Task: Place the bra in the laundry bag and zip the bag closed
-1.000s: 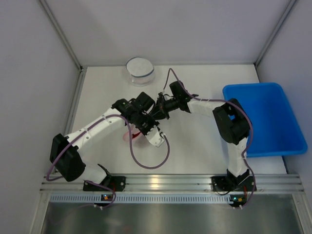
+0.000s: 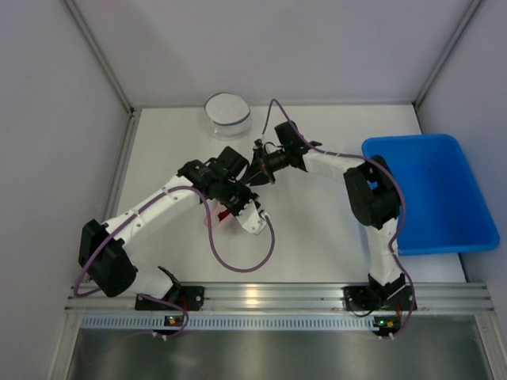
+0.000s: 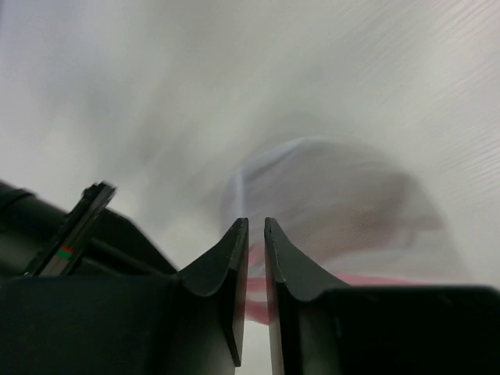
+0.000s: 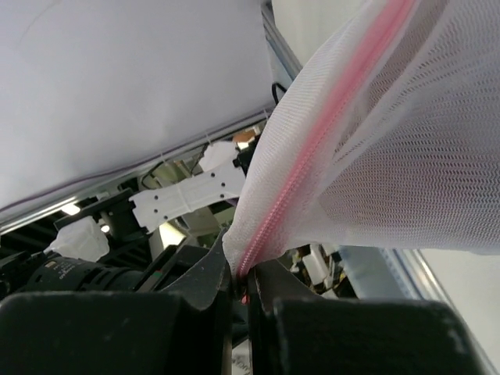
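Observation:
A white mesh laundry bag [image 4: 391,172] with pink zipper tape [image 4: 320,141] rises from my right gripper, which is shut on it at the zipper end. In the top view the bag [image 2: 215,218] is mostly hidden under both arms, with red or pink showing below them. In the left wrist view the bag [image 3: 336,211] looks pale and blurred behind my left gripper, whose fingertips are slightly apart; whether anything is between them I cannot tell. The bra cannot be made out clearly.
A blue bin [image 2: 432,198] stands on the right of the table. A white mesh item with blue trim [image 2: 228,111] lies at the back. The table [image 2: 158,150] is bare at back left and right of centre.
The right arm has moved slightly toward the back of the table over the last second. The left arm has shifted only slightly.

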